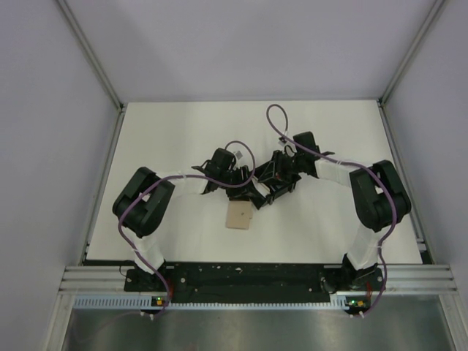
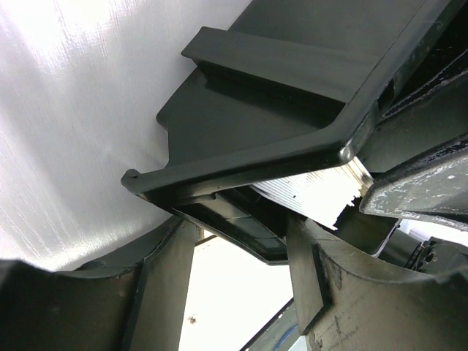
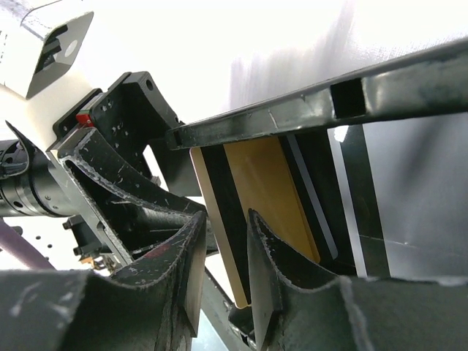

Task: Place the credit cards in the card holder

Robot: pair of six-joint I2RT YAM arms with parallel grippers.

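Note:
Both arms meet over the black card holder (image 1: 265, 196) in the middle of the table. In the left wrist view the holder (image 2: 248, 117) holds a stack of pale card edges (image 2: 314, 190); my left gripper is part open at its lower rim, beside it. In the right wrist view an orange card (image 3: 267, 186) with a dark-edged end sits in the holder, and my right gripper stands part open just in front of that end. Whether either pair of fingers touches anything is unclear.
A light tan square piece (image 1: 238, 215) lies just in front of the holder. The back, left and right front of the white table are clear.

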